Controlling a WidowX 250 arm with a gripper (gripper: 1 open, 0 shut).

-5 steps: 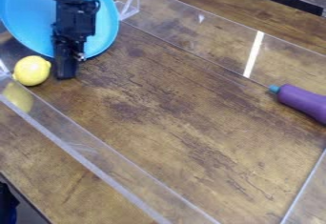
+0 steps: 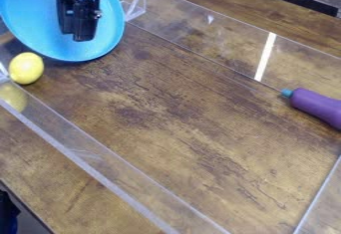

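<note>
My black gripper hangs over the blue bowl at the top left. Whether it is open or shut, and whether anything is between its fingers, I cannot tell. A yellow lemon lies just below the bowl, apart from the gripper. A purple eggplant with a green tip lies at the right edge.
Clear low walls border the wooden table area on the left, back and right. The middle of the table is free.
My gripper has moved up, away from beside the lemon and higher over the blue bowl. The lemon has rolled slightly, and the eggplant looks unmoved.
</note>
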